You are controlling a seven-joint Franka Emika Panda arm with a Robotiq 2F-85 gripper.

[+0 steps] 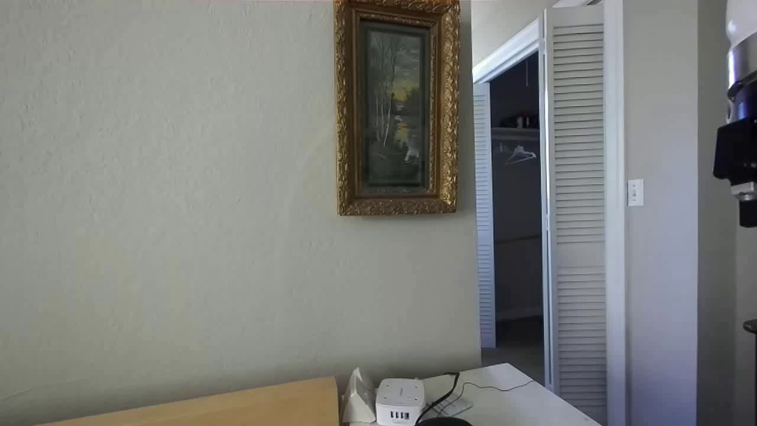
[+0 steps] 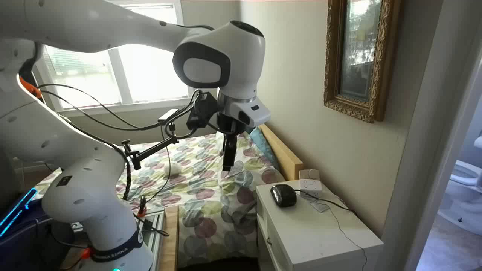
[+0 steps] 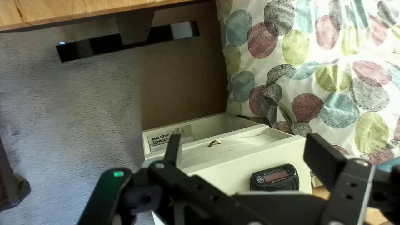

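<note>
My gripper stands open in the wrist view, its two black fingers far apart with nothing between them. Beyond them is the white nightstand [image 2: 330, 239], seen from above. One open drawer shows along its front, below a closed one; the open drawer [image 3: 221, 123] holds a paper with printed words. A curved brass-coloured handle [image 3: 214, 142] shows on the nearer section. On top sits a black clock [image 3: 275, 178], seen also as a rounded black device [image 2: 283, 195] in exterior view 2. There the gripper hangs in the air over the bed, left of the nightstand.
A bed with a dotted cover [image 2: 203, 194] and wooden headboard [image 2: 282, 153] lies beside the nightstand. A white power block [image 1: 399, 401] and cables share its top. A wooden edge [image 3: 75, 13] crosses the wrist view's top; carpet [image 3: 86, 112] below is mostly clear. A framed picture [image 1: 348, 106] hangs on the wall.
</note>
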